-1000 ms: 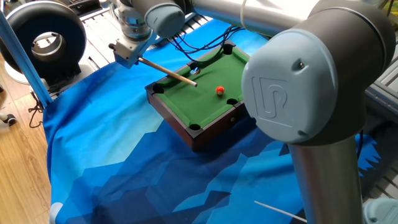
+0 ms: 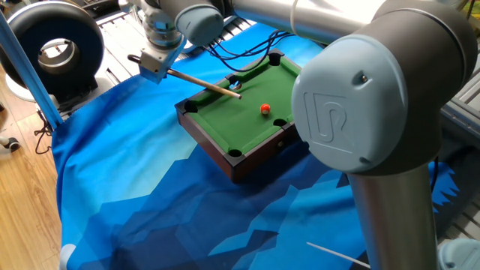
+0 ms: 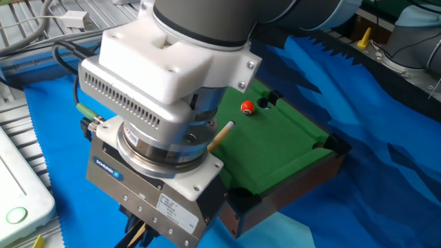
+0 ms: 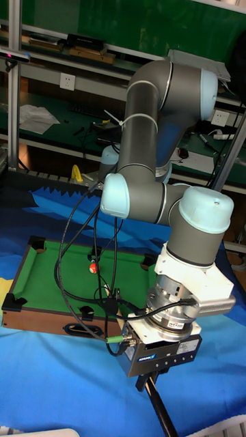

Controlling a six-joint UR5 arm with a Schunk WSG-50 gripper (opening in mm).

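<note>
A wooden cue stick [image 2: 206, 85] is gripped by my gripper [image 3: 136, 233], which is shut on its dark butt section [image 4: 158, 407]. Its pale tip [image 3: 230, 125] reaches out over the green felt of a small pool table [image 2: 232, 124]. An orange-red ball [image 2: 265, 109] rests on the felt, a short gap beyond the tip. The same ball [image 4: 93, 268] shows in exterior view 3, where cables and the gripper's body cover the cue's front part. My gripper stands outside the table's edge.
Dark corner pockets [image 2: 235, 153] and side pockets open along the table's rim. Black cables [image 4: 94, 233] hang from the arm across the table in exterior view 3. The blue cloth [image 2: 135, 187] in front of the table is mostly bare.
The cue's tip has shifted slightly up and to the right in exterior view 1, and the gripper has moved a little with it. The ball has stayed in place.
</note>
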